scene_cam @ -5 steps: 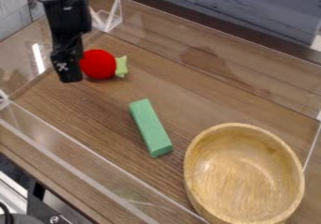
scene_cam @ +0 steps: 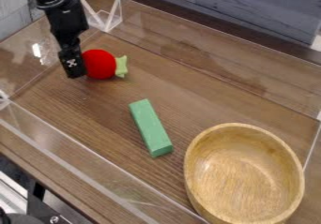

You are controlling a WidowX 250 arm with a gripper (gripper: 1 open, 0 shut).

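Note:
My black gripper (scene_cam: 70, 63) is at the upper left, its fingers open, just left of a round red object (scene_cam: 99, 64) that sits against a small pale green item (scene_cam: 120, 67). Whether the fingers touch the red object is unclear. A long green block (scene_cam: 150, 126) lies lower down near the middle of the wooden table.
A large tan bowl (scene_cam: 243, 175) fills the lower right. The upper right and lower left of the table are clear. Pale clear pieces stand along the left and top left edges.
My gripper has moved back toward the top of the view and now sits level with the red object's left side. The objects look unmoved.

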